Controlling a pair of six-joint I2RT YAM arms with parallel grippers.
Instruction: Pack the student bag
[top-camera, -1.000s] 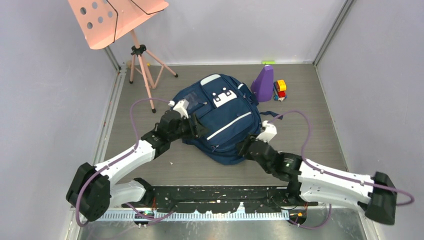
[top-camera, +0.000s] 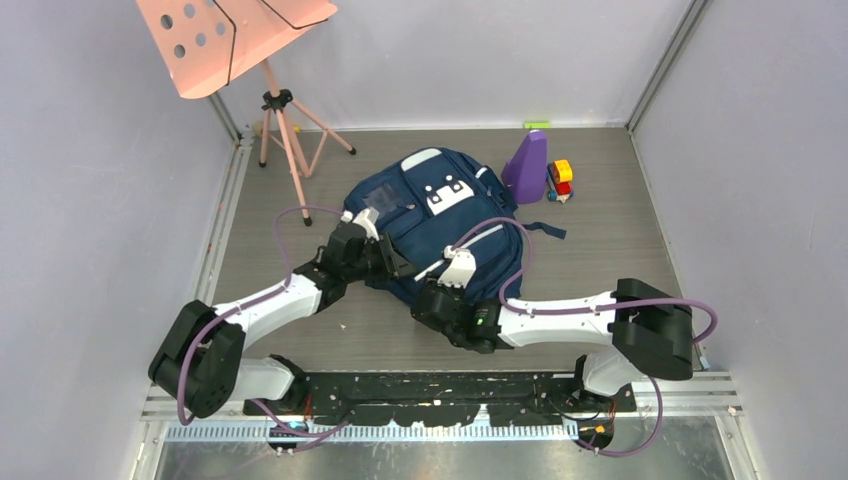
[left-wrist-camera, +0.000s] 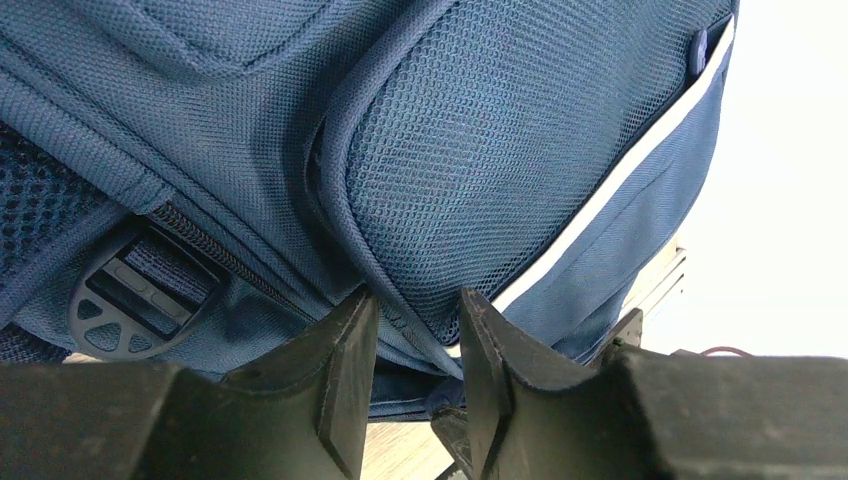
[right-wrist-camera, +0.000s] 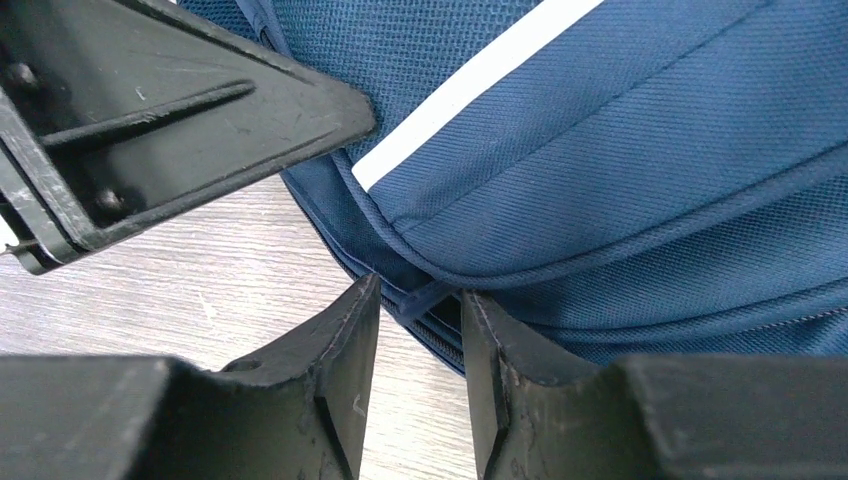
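Note:
The navy backpack lies face up mid-table, with a white face patch and reflective strips. My left gripper is at its left middle; in the left wrist view its fingertips press at a piped fabric edge, part open. My right gripper is at the bag's lower front; in the right wrist view its fingers straddle a dark tab beside the seam, part open. Whether either grips fabric is unclear. The bag's zipper and buckle show in the left wrist view.
A pink stand stands back left. A purple block and a toy vehicle are at the back right. The table's right side and far left are otherwise clear.
My right gripper has moved leftward onto the bag's lower front, close to the left gripper, which has shifted only slightly.

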